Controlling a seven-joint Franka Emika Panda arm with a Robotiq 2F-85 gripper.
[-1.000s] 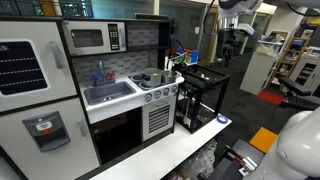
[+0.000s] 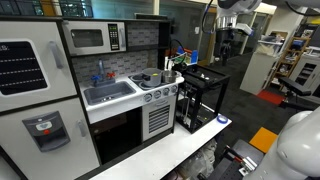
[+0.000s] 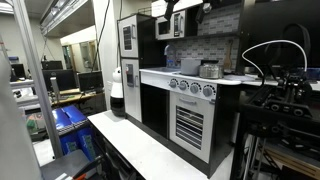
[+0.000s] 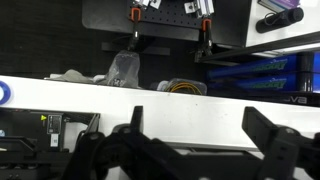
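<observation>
In the wrist view my gripper is open, its dark fingers wide apart at the lower edge with nothing between them. Below it runs a white tabletop (image 4: 190, 105), bare in that stretch. High at the upper right of the first exterior view is the arm's end (image 2: 230, 30), in front of the glass doors; its fingers are too small to make out there. On the toy kitchen's stove stands a metal pot (image 2: 153, 75), which also shows as a silver pot (image 3: 210, 69) in the second exterior view.
A sink (image 2: 108, 92) is set in the counter, beneath a microwave (image 2: 95, 38). The fridge (image 2: 45, 110) is closed. A blue-rimmed round item (image 2: 222, 119) sits at the white table's far end. Beside the table lies a clear plastic bag (image 4: 123, 70).
</observation>
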